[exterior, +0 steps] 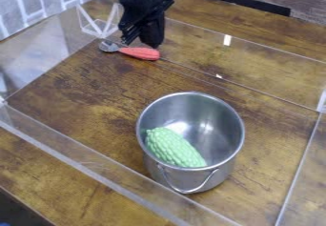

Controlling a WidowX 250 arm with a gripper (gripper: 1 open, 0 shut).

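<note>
My black gripper (pixel 148 34) hangs at the top centre, shut, with nothing visible between its fingers. Just below it a red-handled utensil (pixel 137 52) with a metal head at its left end lies on the wooden surface. A steel pot (pixel 216 123) stands at the lower right, holding a green bumpy object (pixel 176 149) that looks like a corn cob.
Clear plastic walls border the wooden table (pixel 90 106) on the left, front and right. The middle left and upper right of the surface are free.
</note>
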